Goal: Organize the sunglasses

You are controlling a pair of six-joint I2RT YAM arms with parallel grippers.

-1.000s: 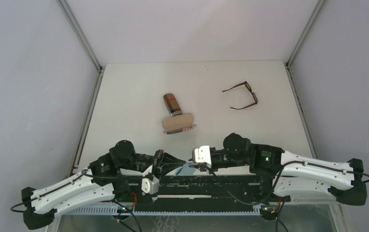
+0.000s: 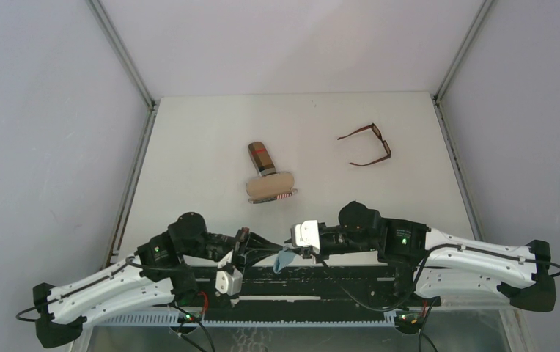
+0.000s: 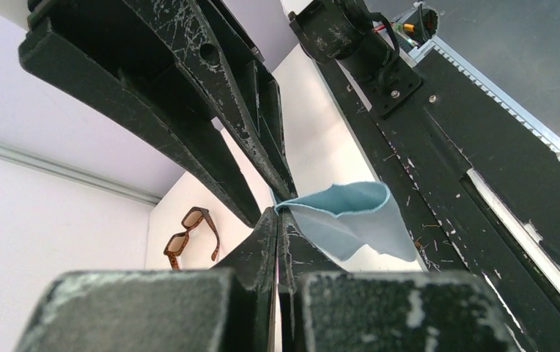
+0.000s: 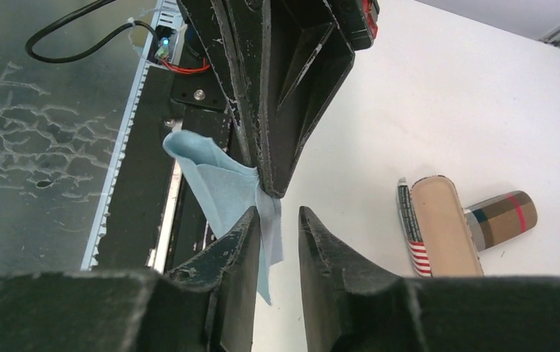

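Note:
Near the front edge my two grippers meet. My left gripper is shut on a light blue cloth [image 3: 350, 224], which hangs from its tips. My right gripper is open beside it, the cloth by one finger. Tortoiseshell sunglasses [image 2: 385, 147] lie with arms unfolded at the back right. A case [image 2: 268, 185], tan inside with a striped edge and plaid flap [image 2: 259, 155], lies open near the middle of the table.
The white table [image 2: 196, 139] is otherwise clear, between side and back walls. A dark rail [image 3: 497, 191] runs along the front edge beneath the grippers.
The blue cloth hangs differently, narrower in the top view and lower at its free end. Both arms stand almost where they were.

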